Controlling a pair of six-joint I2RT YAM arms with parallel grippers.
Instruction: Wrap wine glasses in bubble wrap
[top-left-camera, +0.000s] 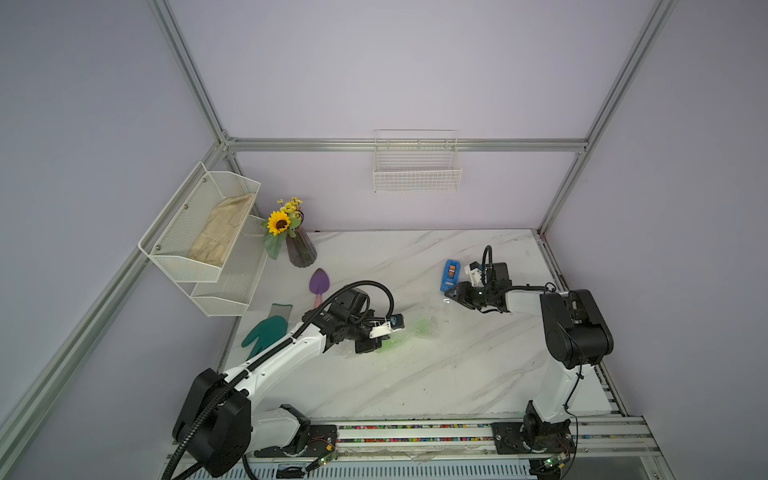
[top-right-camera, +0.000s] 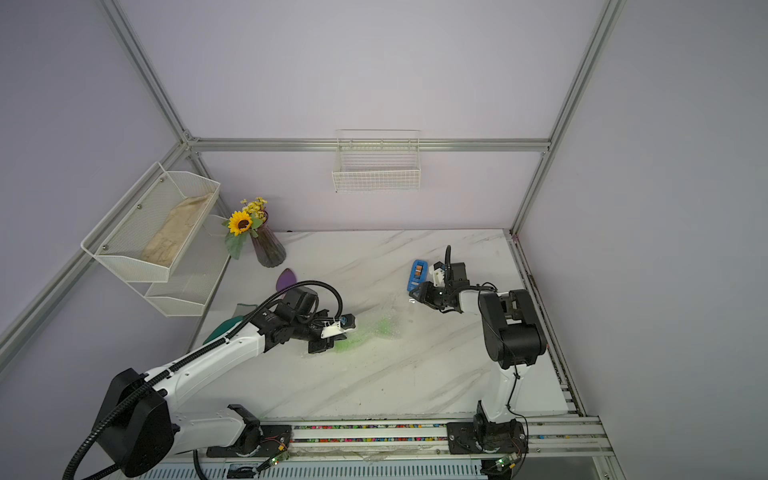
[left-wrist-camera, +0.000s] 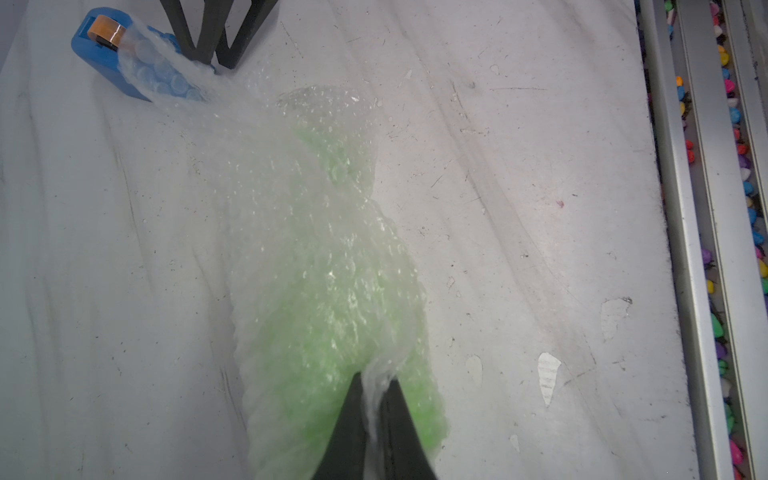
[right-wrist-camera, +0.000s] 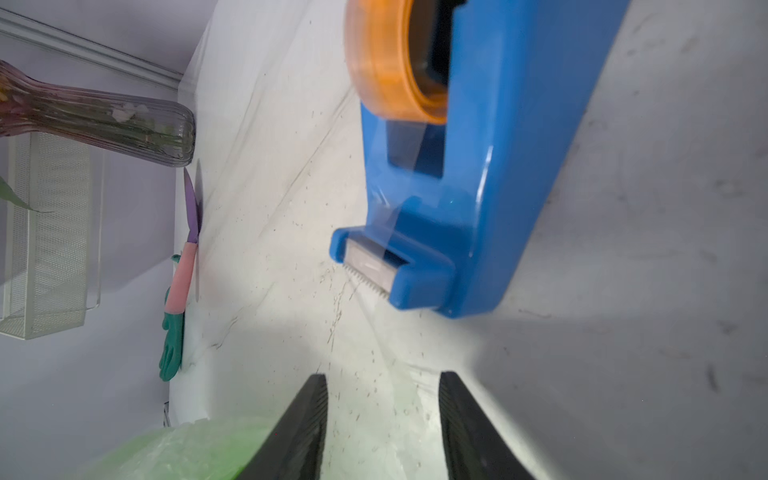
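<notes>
Bubble wrap (left-wrist-camera: 320, 272) lies in a long bundle with pale green showing through; whether a glass is inside cannot be made out. My left gripper is shut on a thin crumpled strip of it at the near end. My right gripper is open beside the blue tape dispenser (right-wrist-camera: 520, 120), just short of its cutter end, with no object clearly between the fingers. The dispenser carries an orange roll of tape (right-wrist-camera: 384, 64) and stands beyond the far end of the wrap.
A vase of sunflowers (top-left-camera: 301, 249), a purple trowel (top-left-camera: 318, 281), a teal glove (top-left-camera: 268, 336) and white wire shelves (top-left-camera: 208, 272) are at the left. The table (top-left-camera: 480, 376) is clear at the front right and back middle.
</notes>
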